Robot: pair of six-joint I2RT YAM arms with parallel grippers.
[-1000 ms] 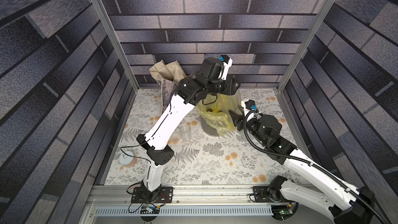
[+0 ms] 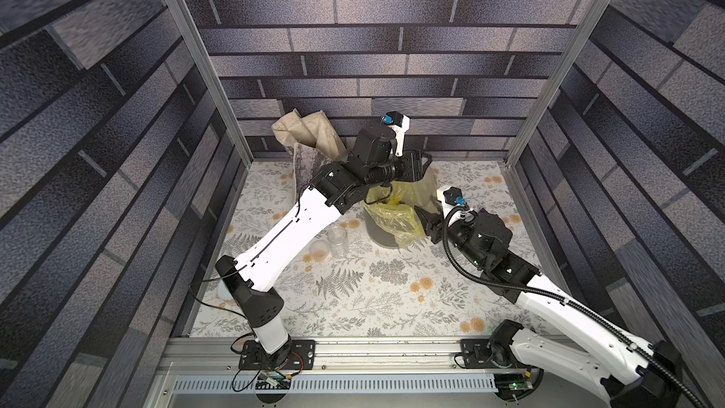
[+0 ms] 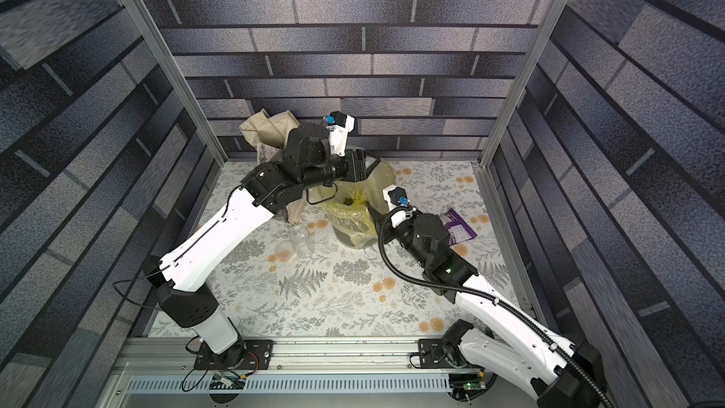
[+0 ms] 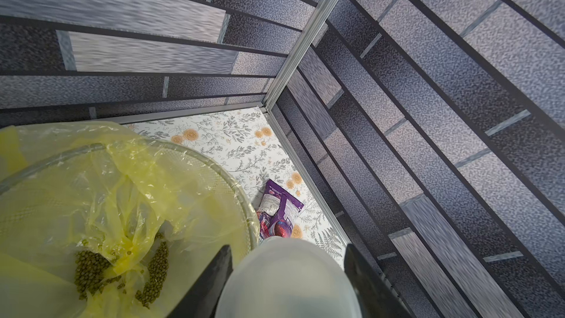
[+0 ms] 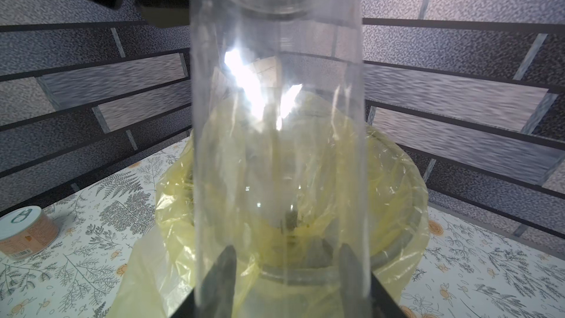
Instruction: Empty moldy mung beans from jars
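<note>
In the right wrist view a clear, see-through jar [image 5: 276, 159] stands tall between the fingers of my right gripper, which is shut on it; no beans show inside. My left gripper is shut on a whitish, translucent round piece [image 4: 288, 288], perhaps a jar lid or jar end; I cannot tell which. Beside it in that view is the bin lined with a yellow bag [image 4: 194, 200], green mung beans [image 4: 91, 273] lying in its folds. On the table another clear jar [image 2: 337, 241] rests next to a round clear lid [image 2: 318, 250].
A beige cloth bag [image 2: 309, 132] stands at the back left. Right of the bin lies a purple packet [image 3: 457, 226]. A tin can [image 5: 28, 234] sits at the front left, mostly covered by my left arm in the top left view. The front middle of the table is clear.
My left arm has swung left and its gripper has come slightly left and down over the bin, covering the tin can from the top left view. The right arm has barely moved.
</note>
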